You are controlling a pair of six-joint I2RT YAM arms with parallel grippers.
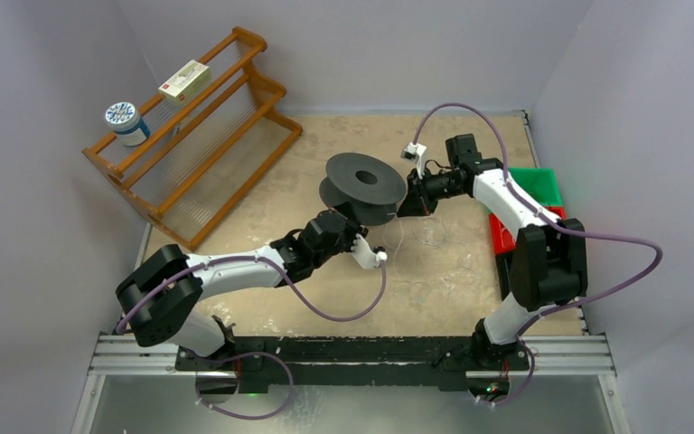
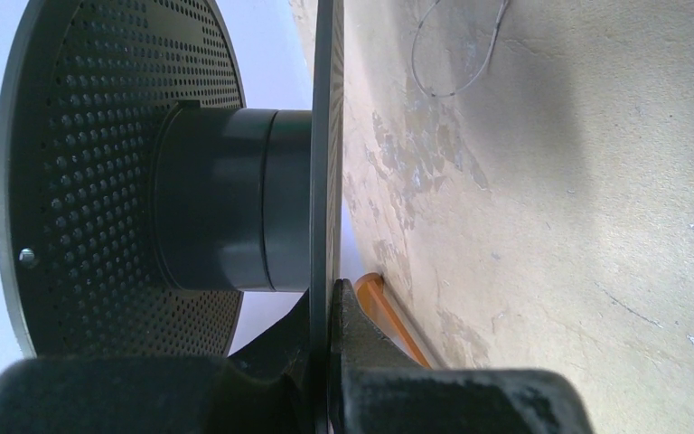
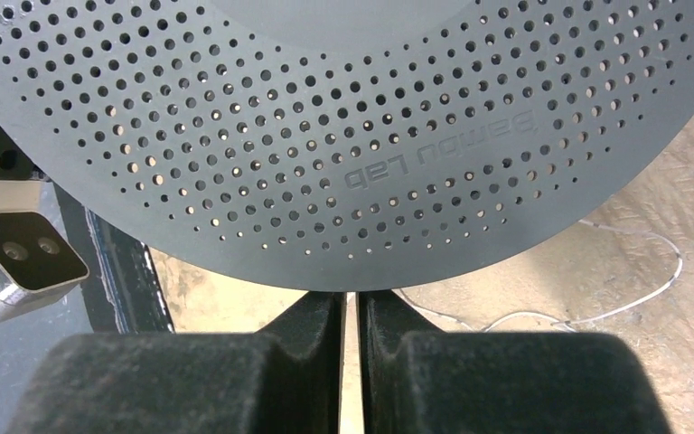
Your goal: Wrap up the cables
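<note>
The dark grey spool (image 1: 366, 179) is held tilted over the table, its perforated flange (image 3: 325, 163) filling much of the right wrist view. My left gripper is shut on the thin rim of one flange; the bare hub (image 2: 226, 199) shows beside it. At the spool's right side, my right gripper is just below the flange's edge, its fingers parted by a narrow gap. A thin white cable (image 3: 628, 309) loops over the table behind the right fingers. A pale speck shows at their tips, but I cannot tell whether cable lies between them.
A wooden rack (image 1: 208, 136) carrying a yellow box (image 1: 184, 82) and a white-and-blue jar (image 1: 126, 123) stands at the left. Green (image 1: 539, 187) and red (image 1: 502, 237) bins line the right edge, partly behind my right arm. The front of the table is clear.
</note>
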